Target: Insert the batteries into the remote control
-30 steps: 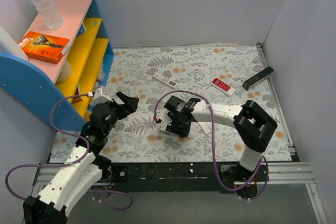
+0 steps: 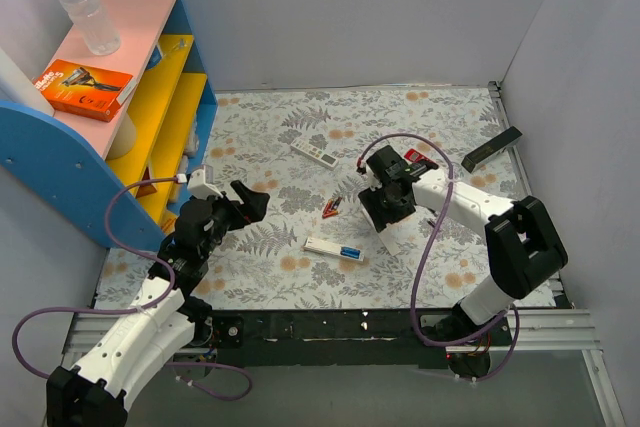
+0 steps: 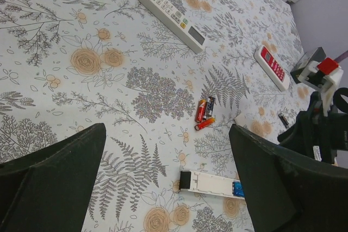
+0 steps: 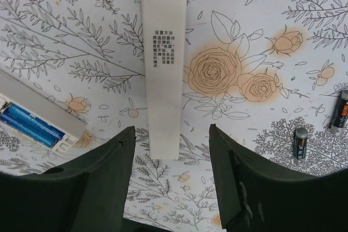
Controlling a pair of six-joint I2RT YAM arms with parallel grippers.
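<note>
The opened remote [image 2: 334,249] lies at the table's front middle, blue batteries [image 4: 31,126] in its compartment. Its white back cover [image 4: 163,85] lies separately, lengthwise below my right gripper, whose fingers are parted above the cover's near end with nothing seen held. Loose red batteries [image 3: 200,111] and dark ones [image 4: 300,144] lie on the cloth. My left gripper [image 2: 250,202] hangs open over the left part of the table, empty.
A white remote [image 2: 313,155] and a red-and-white remote [image 3: 272,68] lie farther back. A dark box [image 2: 492,150] is at right. Shelves [image 2: 150,107] border the left. The back-left cloth is clear.
My right gripper has moved right and back from over the opened remote to above the loose cover, uncovering the remote. The left arm is nearly still.
</note>
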